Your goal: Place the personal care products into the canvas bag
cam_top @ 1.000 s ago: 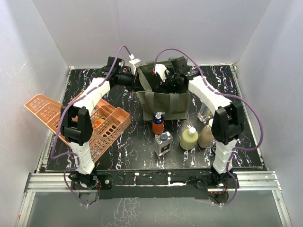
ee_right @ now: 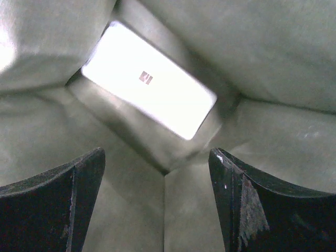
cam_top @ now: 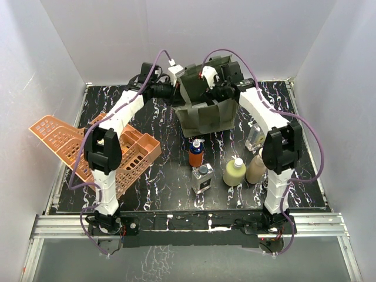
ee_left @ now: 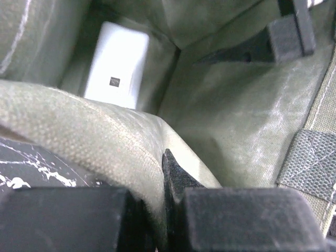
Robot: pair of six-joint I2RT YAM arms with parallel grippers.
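The olive canvas bag (cam_top: 205, 120) stands upright at the back middle. My left gripper (cam_top: 175, 94) is shut on its left rim (ee_left: 131, 147), the fabric pinched between the fingers. My right gripper is inside the bag, part open with nothing between its fingers, above a white rectangular item (ee_right: 149, 79) lying on the bag's bottom. In front stand an orange bottle with blue top (cam_top: 196, 154), a silver-grey container (cam_top: 202, 181), a pale yellow bottle (cam_top: 234, 174), a beige bottle (cam_top: 256, 167) and a clear item (cam_top: 255, 135), partly hidden by my right arm.
An orange plastic basket (cam_top: 144, 155) with a raised lid fills the left side under my left arm. The table's front middle is fairly clear around the bottles.
Both arms and the bag went toward the back. My left gripper still grips the rim; my right gripper stays over the bag's interior.
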